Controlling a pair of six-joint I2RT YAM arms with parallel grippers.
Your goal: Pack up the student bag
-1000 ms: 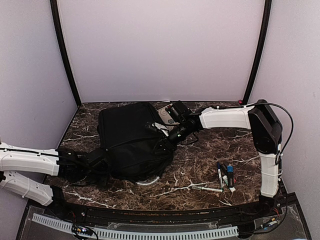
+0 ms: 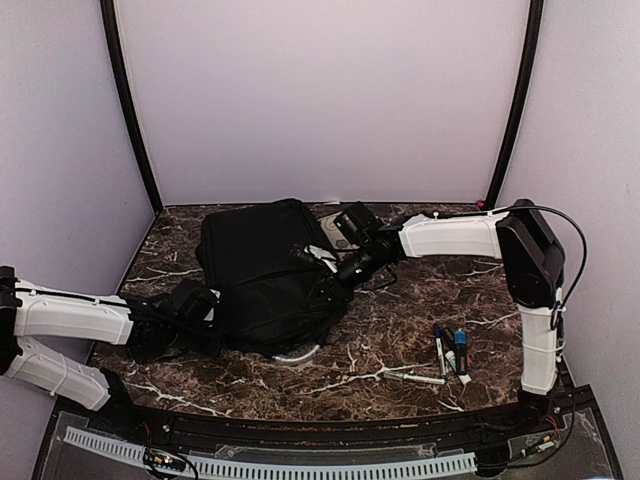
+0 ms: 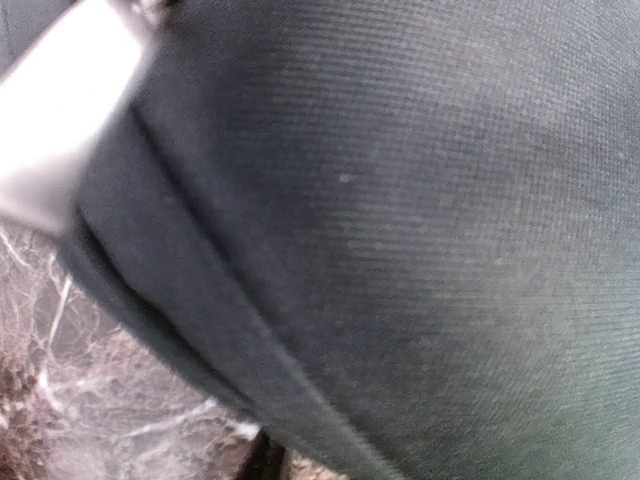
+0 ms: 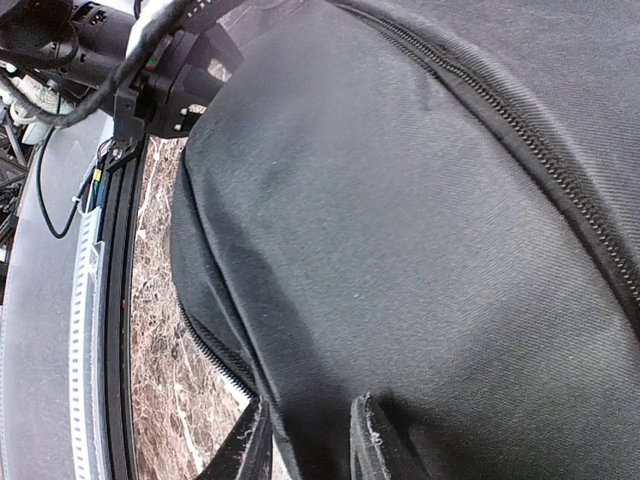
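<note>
The black bag (image 2: 265, 270) lies on the marbled table, left of the middle. At its left lower side is my left gripper (image 2: 215, 322), close against the fabric. In the left wrist view the bag's cloth (image 3: 400, 200) fills most of the picture, and one dark fingertip (image 3: 262, 458) shows at the bottom, so whether the gripper is open or shut is unclear. My right gripper is at the bag's right side, fingers apart, with bag cloth visible behind the gap. A zipper (image 4: 540, 150) runs across the bag. Its inside is hidden.
Right of the bag lie several pens (image 2: 415, 378) and a blue-capped bottle (image 2: 460, 350). A tan book-like item (image 2: 333, 232) is partly hidden behind the right gripper. Open table separates the bag from the pens.
My left gripper has shifted up and to the right, along the bag's left side. The bag's upper left edge has moved slightly right. The right arm looks nearly still.
</note>
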